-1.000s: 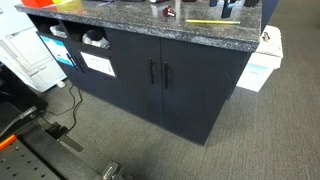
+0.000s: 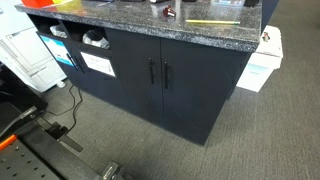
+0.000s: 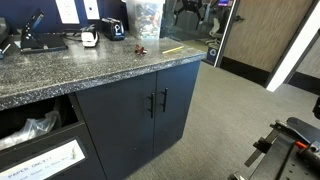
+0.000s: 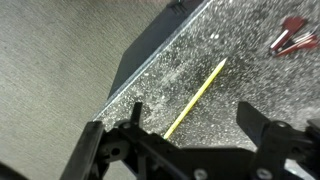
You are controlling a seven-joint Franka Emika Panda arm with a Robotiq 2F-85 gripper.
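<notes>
A yellow pencil (image 4: 197, 101) lies on the speckled dark countertop (image 4: 178, 68), near its edge. My gripper stands open above the counter, its fingers (image 4: 128, 132) spread wide to either side of the pencil in the wrist view, with nothing visibly held. Exterior view 2 has the gripper (image 3: 188, 12) high above the counter and the pencil (image 3: 174, 49) lying below it. The pencil (image 2: 212, 22) also shows near the counter's right end in exterior view 1, where most of the gripper is above the frame.
A small red tool (image 4: 295, 36) lies on the counter away from the pencil. A clear container (image 3: 146, 18) and small office devices stand along the back. Black cabinets (image 2: 150, 75) are underneath, with a white bin (image 2: 262, 62) beside them.
About a second ago the gripper was low over the counter by the pencil; now it has risen almost out of exterior view 1. The pencil still lies on the counter.
</notes>
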